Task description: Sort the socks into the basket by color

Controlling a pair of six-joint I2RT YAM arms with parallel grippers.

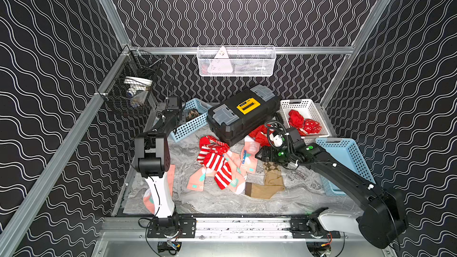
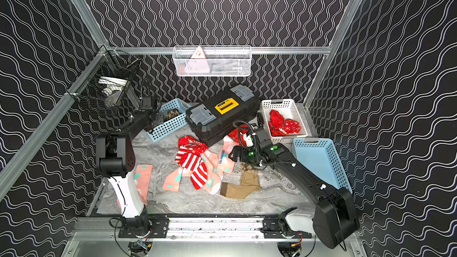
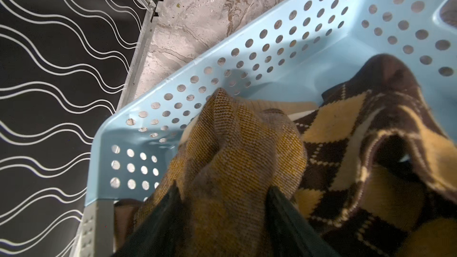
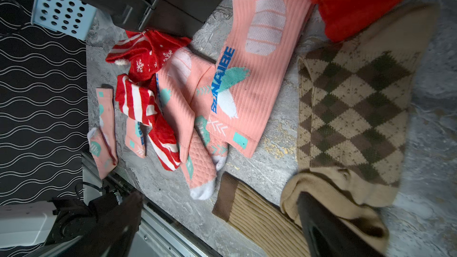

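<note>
In the left wrist view my left gripper is open inside the left blue basket (image 3: pixel 280 38), its fingers on either side of a yellow-brown sock (image 3: pixel 238 152). A brown argyle sock (image 3: pixel 347 161) lies to the right in that basket. My right gripper stands open over the table, above a ribbed tan sock (image 4: pixel 266 214) and a tan argyle sock (image 4: pixel 357 100). Pink socks (image 4: pixel 257 66) and a red-striped sock (image 1: pixel 214 161) lie in a heap mid-table. Another red sock (image 1: pixel 260 134) is beside the toolbox. Red socks (image 1: pixel 304 123) fill part of the white basket (image 1: pixel 314 107).
The black toolbox (image 1: pixel 242 119) sits slanted at the back between the left blue and white baskets. An empty-looking blue basket (image 1: pixel 347 157) stands at right. One pink sock (image 2: pixel 142 176) lies beside the left arm. The table's front strip is largely clear.
</note>
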